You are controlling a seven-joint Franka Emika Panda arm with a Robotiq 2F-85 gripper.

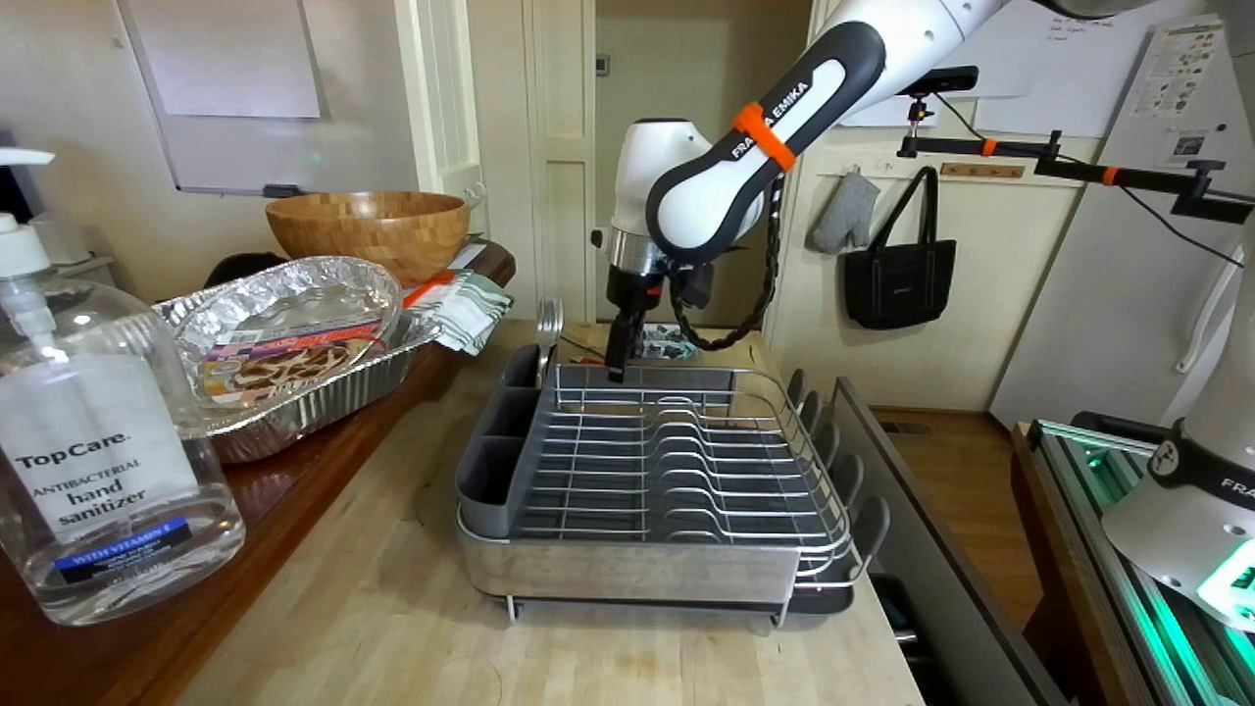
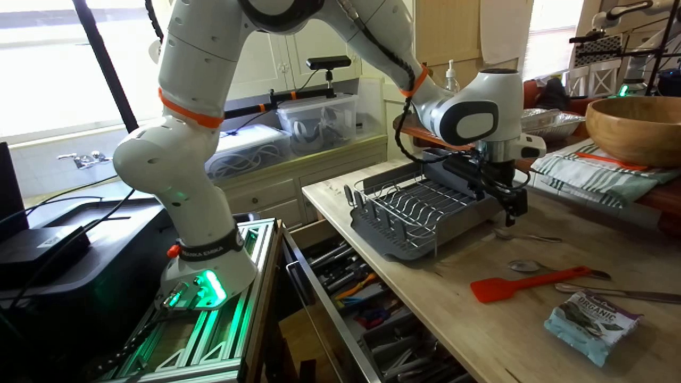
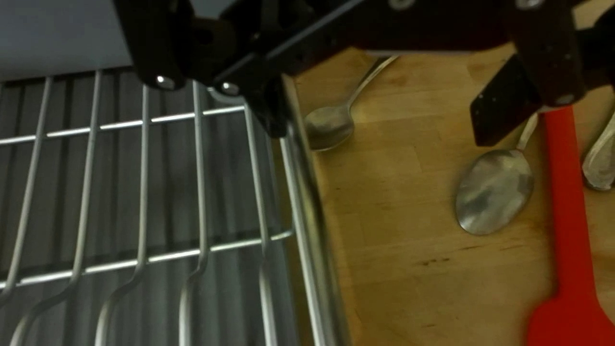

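Note:
The grey dish rack [image 1: 635,571] stands on the wooden counter, its wire grid [image 3: 144,190] without dishes. Forks [image 1: 549,335] stand in the grey cutlery holder [image 1: 488,477] along its left side in exterior view 1. At the rack's far end is my gripper [image 1: 617,375], pointing down with its fingers open [image 2: 511,220]. In the wrist view the gripper straddles the rack's end wall [image 3: 314,230]: one finger [image 3: 271,112] is on the inner side, the other finger [image 3: 507,101] over the counter. Whether the inner finger touches the wall, I cannot tell.
Outside the rack lie a small spoon [image 3: 328,128], a larger spoon [image 3: 496,190], a red spatula [image 2: 530,283], another utensil [image 2: 613,293] and a snack packet [image 2: 590,325]. An open drawer [image 2: 376,306] of utensils runs beside the counter. Bare counter [image 1: 353,600] shows in front.

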